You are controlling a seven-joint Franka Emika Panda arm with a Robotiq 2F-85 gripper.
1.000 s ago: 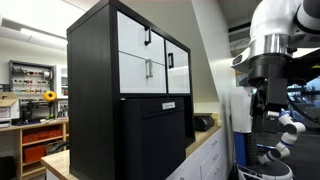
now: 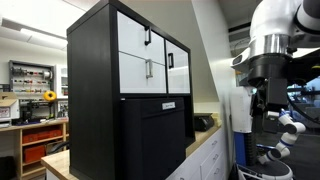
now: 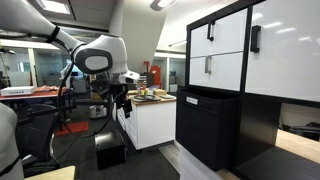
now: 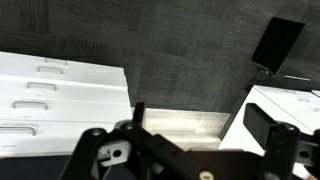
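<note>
A black cabinet with white doors point(image 2: 133, 67) stands beside the arm, its fronts closed and fitted with black and silver handles. In its lower part is a black bin-like front point(image 3: 207, 128). Well apart from the cabinet, my gripper hangs pointing down over the floor. In the wrist view its two fingers are spread wide, with only floor and a light wooden surface showing between them. Exterior view 2 has the same cabinet on the right and the white robot arm point(image 3: 92, 56) on the left.
White drawers point(image 4: 60, 100) with silver handles appear at left in the wrist view. Dark carpet point(image 4: 180, 50) fills much of that view, with a black flat object point(image 4: 277, 44) at upper right. A bench point(image 2: 42, 135) stands behind the cabinet.
</note>
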